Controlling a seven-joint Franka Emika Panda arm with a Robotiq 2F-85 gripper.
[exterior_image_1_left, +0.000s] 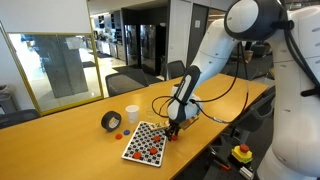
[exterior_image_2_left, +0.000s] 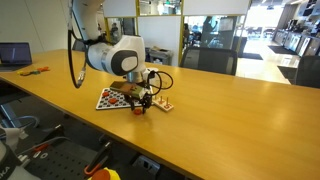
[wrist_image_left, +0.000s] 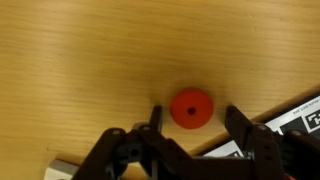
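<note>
A round red piece (wrist_image_left: 191, 108) lies on the wooden table between the fingertips of my gripper in the wrist view. The dark fingers (wrist_image_left: 236, 122) stand apart, one on each side, and bare wood shows between them and the piece. In exterior view 2 the same red piece (exterior_image_2_left: 138, 111) sits on the table just below the gripper, off the checkered board (exterior_image_2_left: 104, 106). From exterior view 1, the gripper (exterior_image_1_left: 172, 131) is low over the table at the board's right edge, partly covering the piece.
Several red pieces rest on the checkered board (exterior_image_1_left: 136, 153). A black roll (exterior_image_1_left: 111, 121) and a white cup (exterior_image_1_left: 133, 113) stand behind it. A small wooden rack (exterior_image_2_left: 163, 103) is beside the gripper. Much of the table is clear.
</note>
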